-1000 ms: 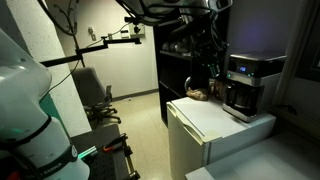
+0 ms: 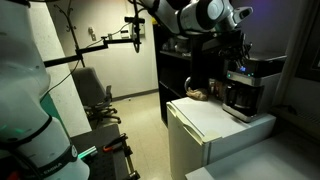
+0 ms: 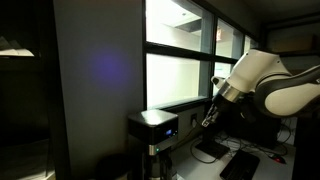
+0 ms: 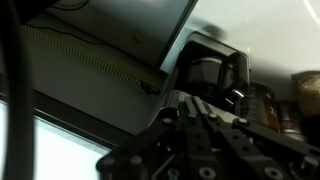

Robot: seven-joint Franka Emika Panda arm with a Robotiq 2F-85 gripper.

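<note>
A black and silver coffee maker (image 2: 262, 67) stands at the back of the white counter, its dark glass carafe (image 2: 238, 96) low in front. My gripper (image 2: 238, 60) is high, beside the machine's upper front; whether it touches cannot be told. From the other side, the gripper (image 3: 208, 124) hangs a little to the right of the silver-topped coffee maker (image 3: 152, 117). In the wrist view the gripper is shut, nothing visible between its fingers, with the dark carafe (image 4: 200, 72) and its handle beyond the tips.
Brown items (image 2: 198, 94) sit at the counter's back left, beside the machine. Most of the white counter top (image 2: 207, 118) is clear. A dark shelf unit (image 2: 172, 75) rises behind, and a window wall flanks the machine.
My arm has swung right across the upper part of the exterior view. The gripper has come from above the counter's left-middle to the coffee maker's upper front, and the coffee maker stays put.
</note>
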